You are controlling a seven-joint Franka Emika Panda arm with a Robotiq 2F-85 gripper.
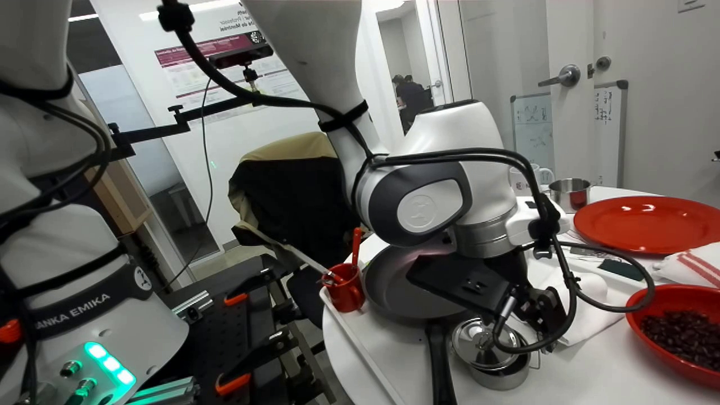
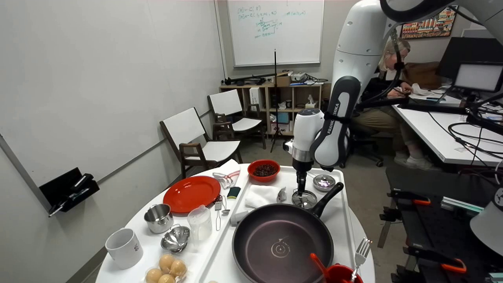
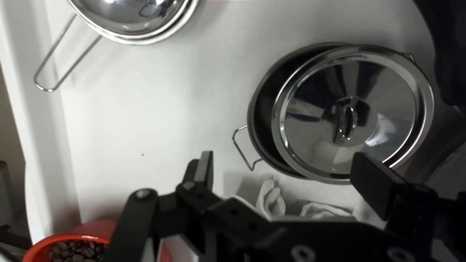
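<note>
A steel pot (image 3: pixel 262 131) stands on the white tray with its shiny lid (image 3: pixel 349 109) resting off-centre. The lid covers most of the opening, and a dark crescent of the pot's inside shows on the left in the wrist view. My gripper is open, its fingers (image 3: pixel 370 185) wide apart with nothing held between them. In exterior view 2 the gripper (image 2: pixel 301 188) hangs over the pot (image 2: pixel 304 200). From exterior view 1, the lid (image 1: pixel 480 343) shows shifted toward the pan handle, while my fingertips are partly hidden by the wrist hardware and cable.
A frying pan (image 2: pixel 283 245) lies close to the pot, its black handle (image 1: pixel 440 368) alongside. A steel strainer-like vessel (image 3: pixel 135 26), a white cloth (image 2: pixel 264 194) and a red bowl of beans (image 2: pixel 264 170) surround it. Bare tray (image 3: pixel 144 113) lies between vessel and pot.
</note>
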